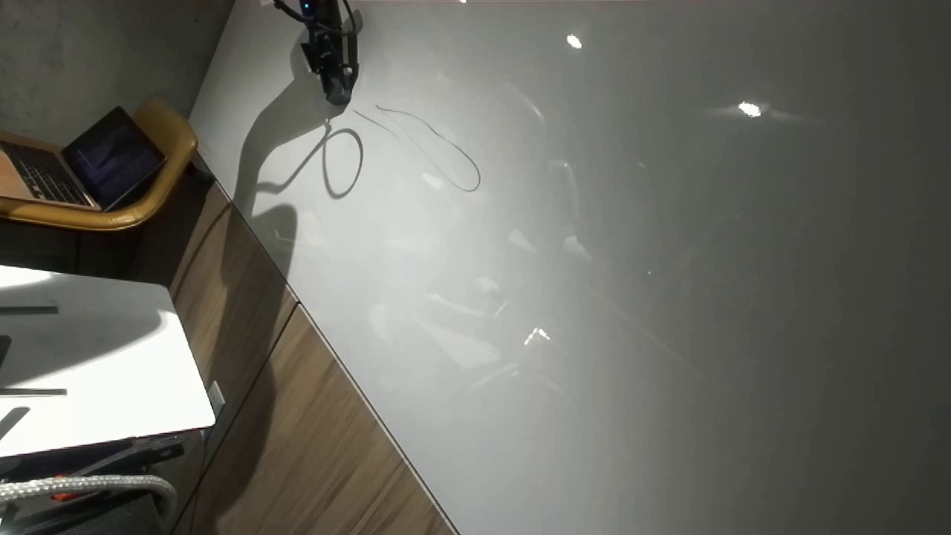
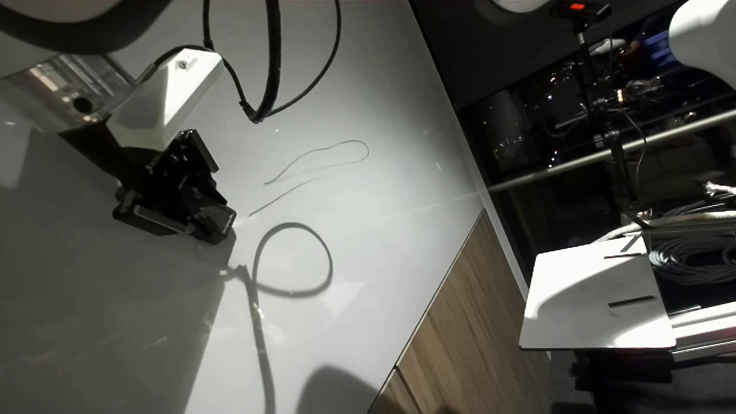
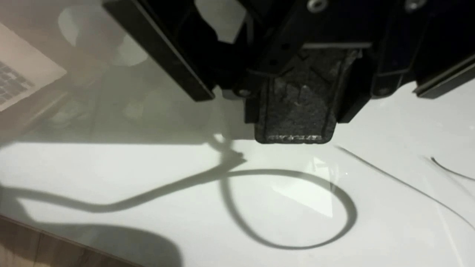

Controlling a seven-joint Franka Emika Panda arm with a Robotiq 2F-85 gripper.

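My gripper is shut on a dark, scuffed block, which fills the space between its two black fingers. The block's lower edge is worn pale. In exterior view 2 the gripper hangs at the left over the pale table; its exact height is hard to judge. Exterior view 1 has the gripper near the top edge, where the block cannot be told from the fingers. A thin cord lies in an open loop on the table beside it, apart from the gripper.
The glossy table is otherwise bare, with reflections and the arm's looped cable shadow on it. Wood panels border its edge. Beyond that edge are a laptop on a tan chair and a white stand.
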